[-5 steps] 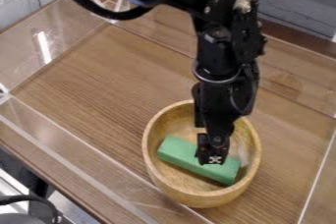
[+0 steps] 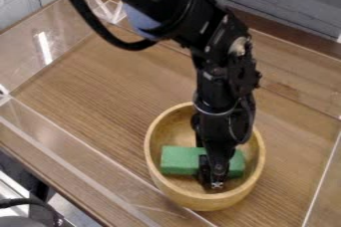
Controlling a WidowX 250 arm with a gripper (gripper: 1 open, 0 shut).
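My black gripper [image 2: 213, 171] reaches down into a round tan bowl [image 2: 173, 193] at the lower middle of the camera view, its fingers closed on a green block [image 2: 180, 159] that lies across the inside of the bowl. The lower part of the gripper hides the middle of the block.
The wooden table [image 2: 100, 102] is bare to the left of the bowl and to its right. Clear plastic edging runs along the left side. A black cable loops at the upper left, and another dark piece shows at the lower left corner.
The gripper has come lower into the bowl and closed on the green block, which now lies more level across the bowl.
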